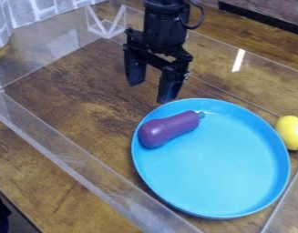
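My black gripper (152, 73) hangs over the wooden table at the top middle, open, with its two fingers apart. Below it and to the right, a purple eggplant (167, 129) lies in the upper left of a round blue plate (218, 182). The gripper is above and behind the plate, apart from the eggplant.
A yellow object (289, 135), partly cut off, sits at the right edge beside the plate. The wooden table (60, 91) is bare on the left. Clear strips run along the top left and lower left.
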